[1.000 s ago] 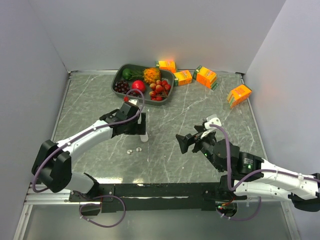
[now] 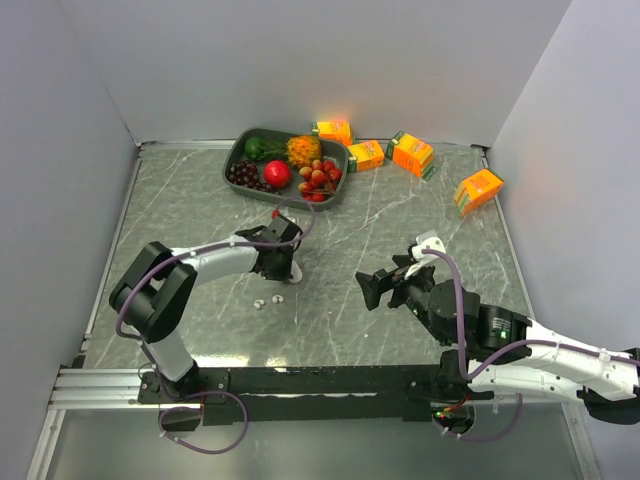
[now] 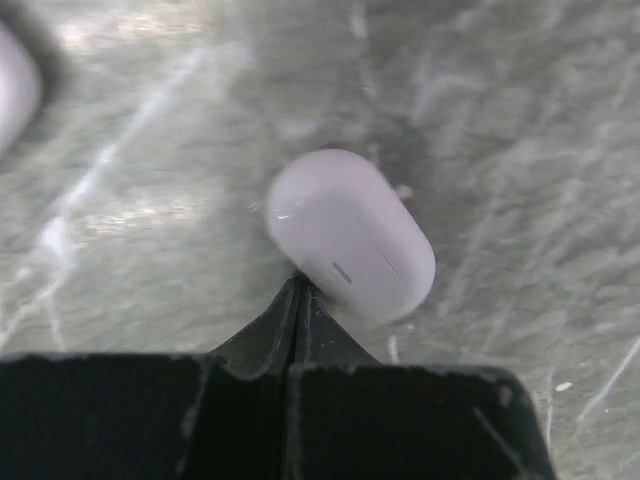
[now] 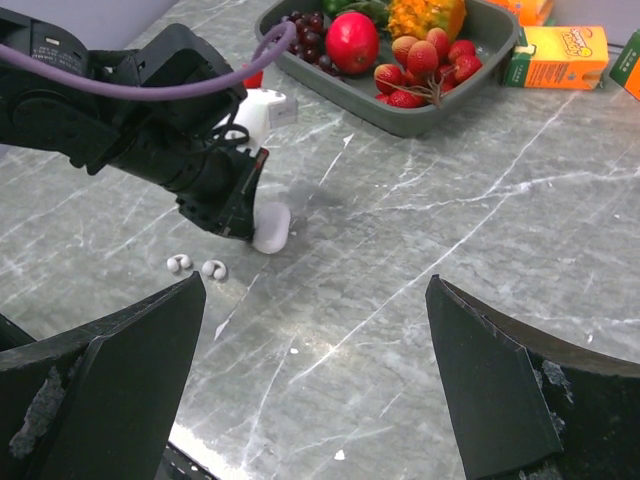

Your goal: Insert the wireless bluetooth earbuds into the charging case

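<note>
The white charging case [image 3: 350, 228] lies on the grey marble table. My left gripper is shut with its tips against the case's edge, nothing visible between them. In the top view two small white earbuds [image 2: 259, 303] lie apart just below the case. My right gripper stands open and empty over the right part of the table.
A grey tray [image 2: 230, 160] of fruit and vegetables stands at the back. Several orange boxes [image 2: 478, 190] lie at the back and right. The table between the case and my right gripper is clear.
My left gripper has come lower and slightly to the right, down at the case, which has shifted a little to the right. The right arm has barely moved.
</note>
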